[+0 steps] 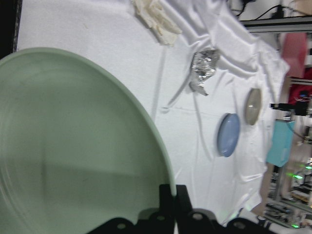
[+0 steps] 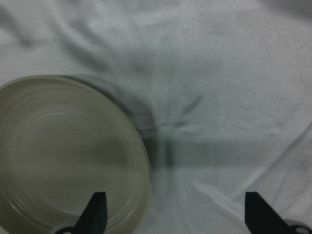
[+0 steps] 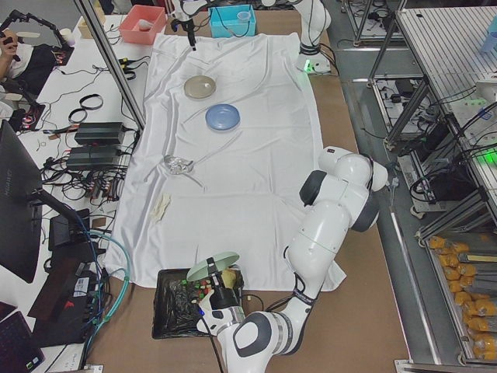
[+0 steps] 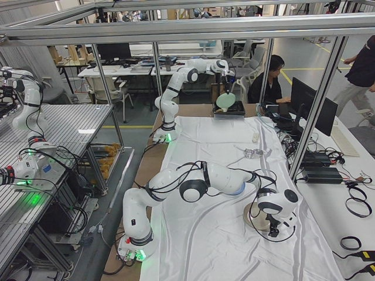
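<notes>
A pale green plate (image 3: 208, 263) (image 4: 225, 101) (image 1: 68, 136) hangs tilted over a black bin (image 3: 175, 315) (image 4: 229, 115), its rim in my left gripper (image 3: 214, 272). Something yellowish shows beside or beneath it in the bin. My right gripper (image 4: 273, 230) is open above the beige plate (image 3: 199, 86) (image 2: 68, 141), its left finger near that plate's rim in the right wrist view. A blue plate (image 3: 223, 116) (image 1: 227, 134) lies on the white cloth.
Crumpled foil (image 3: 178, 165) (image 1: 204, 68) and a pale crumpled piece (image 3: 161, 206) (image 1: 156, 19) lie on the cloth, which is otherwise fairly clear. A pink bin (image 3: 142, 23) and turquoise bin (image 3: 232, 21) stand beyond the far end. Metal frame posts line the sides.
</notes>
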